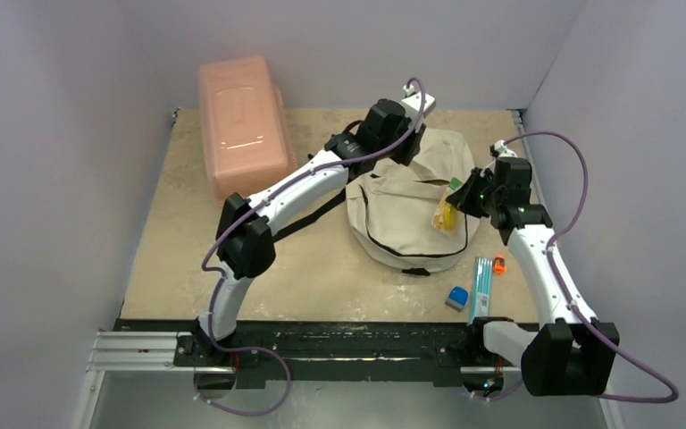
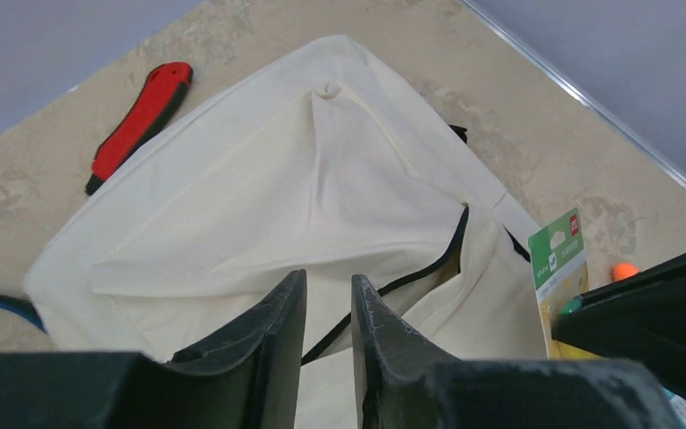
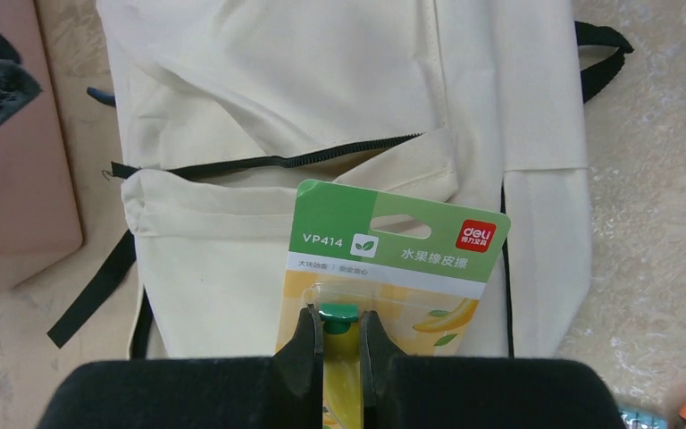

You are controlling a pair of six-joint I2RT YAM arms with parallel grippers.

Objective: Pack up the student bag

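Observation:
The cream backpack (image 1: 406,228) lies flat mid-table, a black-zipped front pocket (image 3: 322,170) partly open. A carded fruit eraser (image 3: 397,241), green at the top with a yellow banana shape, is pinched in my right gripper. In the top view, that eraser pack hangs over the bag's right side, below the pocket opening. My left gripper hovers above the bag near the pocket, its fingers apart and only bag fabric visible through the gap. Part of the pocket's zipper line is covered by the left fingers in the left wrist view.
A peach storage box (image 1: 246,125) stands at the back left. A red and black utility knife (image 2: 143,121) lies beyond the bag. The front right holds a blue item (image 1: 457,298), a pencil pack (image 1: 481,288) and an orange item (image 1: 499,265). The front left table is clear.

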